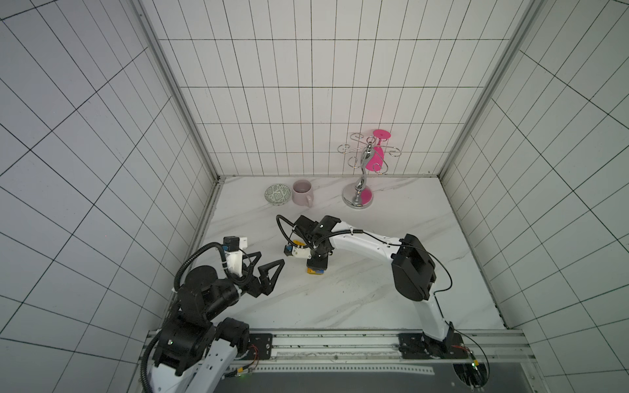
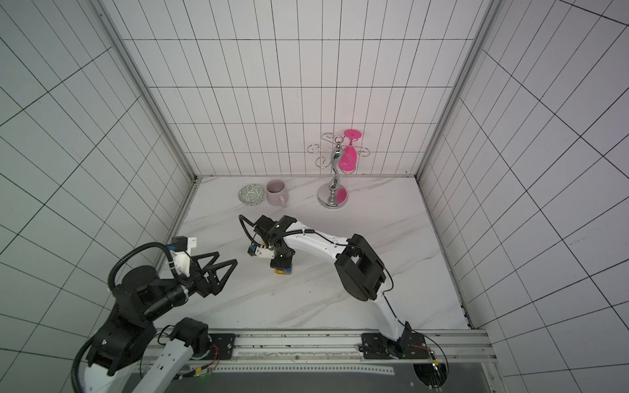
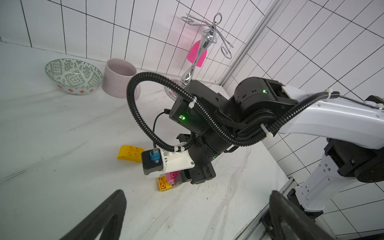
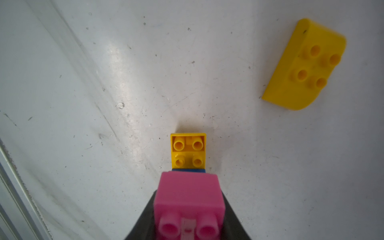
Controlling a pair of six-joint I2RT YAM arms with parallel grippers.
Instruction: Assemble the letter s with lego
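My right gripper is shut on a pink brick point(image 4: 189, 192), with a dark finger on each side of it. Just past that brick in the right wrist view, a yellow square brick point(image 4: 188, 151) shows its studs, with a strip of blue brick point(image 4: 188, 170) against it. Whether the pink brick touches the bricks beneath is hard to tell. A yellow brick with rounded ends point(image 4: 304, 66) lies apart on the table. My left gripper point(image 1: 270, 263) hangs open at the left, nothing between its fingers.
A patterned bowl point(image 3: 74, 76), a mauve mug point(image 3: 119, 78) and a metal stand point(image 1: 357, 195) with a pink glass point(image 1: 375, 158) occupy the back of the table. The front middle and right side are clear. My right arm covers the bricks from above.
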